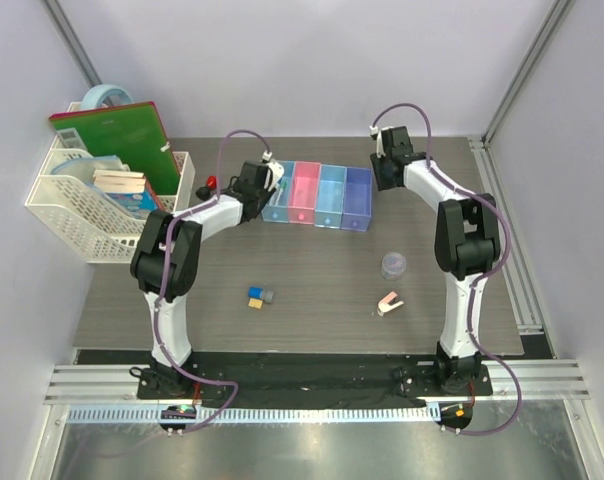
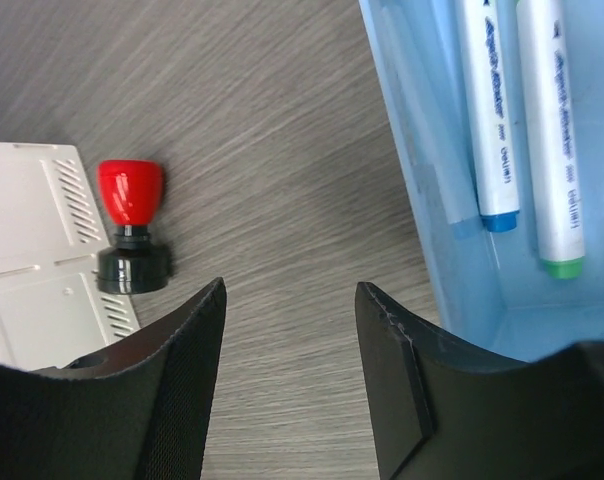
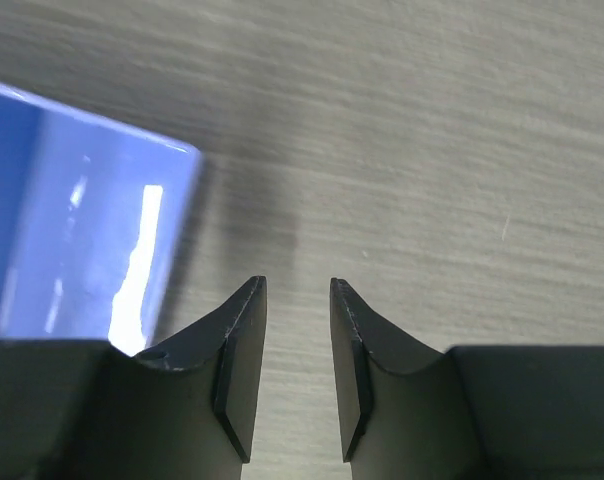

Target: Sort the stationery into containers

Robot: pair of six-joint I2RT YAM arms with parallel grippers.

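A row of coloured bins [image 1: 330, 196] stands at the back centre, light blue, pink, light blue and dark blue. My left gripper hangs open beside the left bin [image 2: 592, 320], which holds a blue-capped marker [image 2: 489, 120] and a green-capped marker [image 2: 550, 150]. A red-and-black object [image 2: 130, 200] stands left of it on the table. My right gripper is right of the dark blue bin [image 3: 92, 230], its fingertips a little apart with only table visible between them. Near the front lie a blue cylinder [image 1: 260, 294], an orange block [image 1: 255, 304] and a white-pink object [image 1: 388, 306].
A white basket [image 1: 72, 215] with books and a green board fills the back left. A clear round container [image 1: 393, 265] stands right of centre. The middle and front of the table are mostly clear.
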